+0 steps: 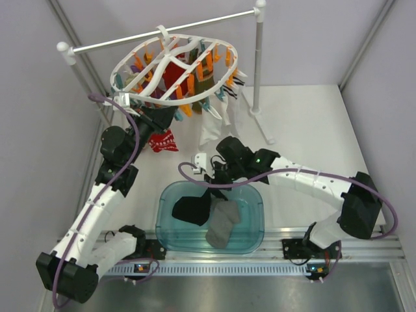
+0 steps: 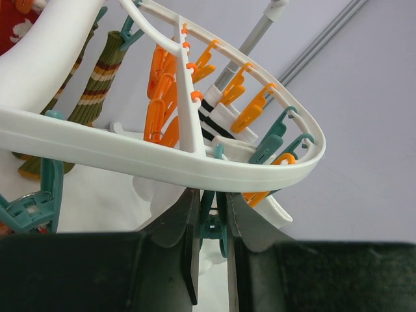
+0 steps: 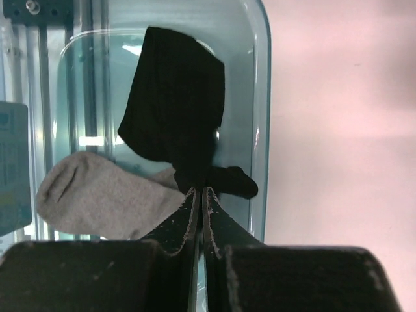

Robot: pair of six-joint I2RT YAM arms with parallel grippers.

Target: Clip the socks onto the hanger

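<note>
A black sock (image 3: 179, 91) lies partly in the clear teal bin, its narrow end drawn up to my right gripper. That gripper is shut on the sock near the bin's upper edge. Beside it rests a grey sock (image 3: 107, 195), flat in the bin. Up at the white round hanger (image 1: 144, 94), my left gripper has its fingers close together just below the rim, around a teal clip (image 2: 212, 227). The clip hangs from the rim and is partly hidden by the fingers; no sock shows in it.
Orange clips (image 2: 250, 109) and more teal clips line the hanger, several holding socks, such as a striped green one (image 2: 101, 84) and a red one (image 1: 164, 140). The bin (image 1: 257, 237) stands at the table's front. Right of the hanger's stand (image 1: 257, 71) the table is clear.
</note>
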